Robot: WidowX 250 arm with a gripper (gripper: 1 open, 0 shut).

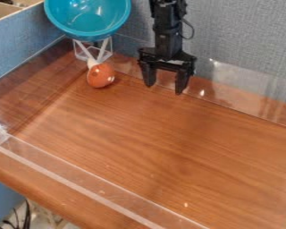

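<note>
A black gripper [166, 77] hangs at the back of the wooden table, near the grey wall, fingers apart and open with nothing visible between them. To its left, an orange round toy [100, 76] with a pale top rests on the table. Above and behind the toy, a turquoise bowl [88, 14] sits on a white stand [94, 49] in the back-left corner.
The wooden table [170, 161] is clear across its middle and front. Clear strips run along its edges. Blue padded walls [32, 60] border the left, and a grey wall [241, 45] stands at the back.
</note>
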